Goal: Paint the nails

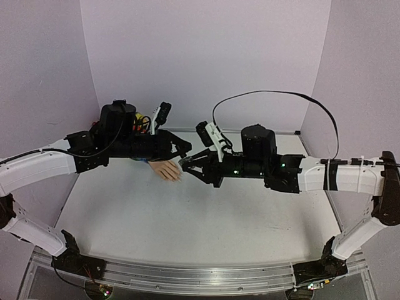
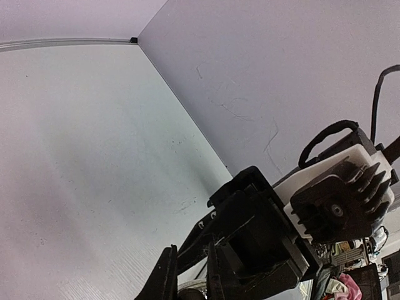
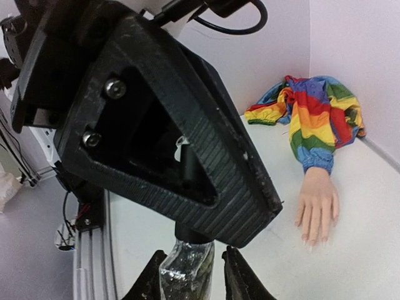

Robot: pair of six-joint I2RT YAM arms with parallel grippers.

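A glass nail polish bottle (image 3: 187,272) with a dark cap (image 3: 192,234) is between my two grippers in the right wrist view. It leans slightly, cap upward. My left gripper (image 1: 182,147) is shut on the cap. In the left wrist view its fingers (image 2: 164,278) are close together, with a bit of glass showing between them. My right gripper has its fingers (image 3: 234,275) parted around the bottle, a gap showing on one side; contact on the other side is unclear. The artificial hand (image 3: 317,203) lies palm down on the table, its nails pale.
A rainbow-coloured sleeve covers the hand's arm near the back left. The white table (image 1: 187,219) is bare at the front and right. Walls close the left, right and back. The two arms are very close together at the middle.
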